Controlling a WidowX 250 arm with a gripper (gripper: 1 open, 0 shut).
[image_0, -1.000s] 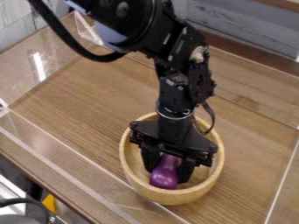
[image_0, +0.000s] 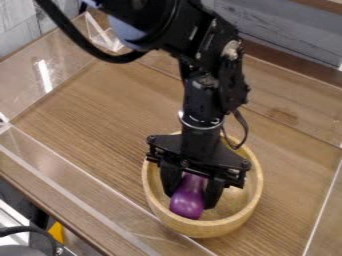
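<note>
The black gripper (image_0: 191, 178) reaches down from the top into a pale yellow bowl (image_0: 222, 226) near the front centre of the table. It is shut on a purple object (image_0: 187, 203), rounded and glossy, which sits low inside the bowl between the fingers. The top of the object and much of the bowl's inside are hidden behind the gripper.
Bare wooden table (image_0: 94, 120) lies to the left and behind, and to the right of the bowl. A clear edge strip runs along the left. Cables and a small yellow item show below the table's edge at bottom left. A grey wall stands at the back.
The gripper and arm have shifted slightly up and back, with the purple object moving a little along with them. The bowl has shifted slightly to the right and front.
</note>
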